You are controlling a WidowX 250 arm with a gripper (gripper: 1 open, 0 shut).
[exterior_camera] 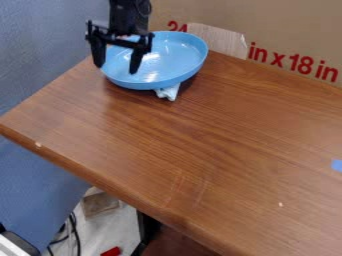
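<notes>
My black gripper (pixel 118 55) hangs over the left part of a blue shallow bowl (pixel 168 62) at the back of the wooden table (pixel 201 160), its two dark fingers pointing down, spread apart, with nothing visible between them. A small white object (pixel 167 93) sticks out from under the front of the bowl.
A cardboard sheet (pixel 301 30) with red print and a pale wooden piece (pixel 219 36) stand behind the bowl. A blue patch (pixel 335 164) lies at the right edge. The table's middle and front are clear. Beyond its left edge are blue fabric and floor clutter with cables.
</notes>
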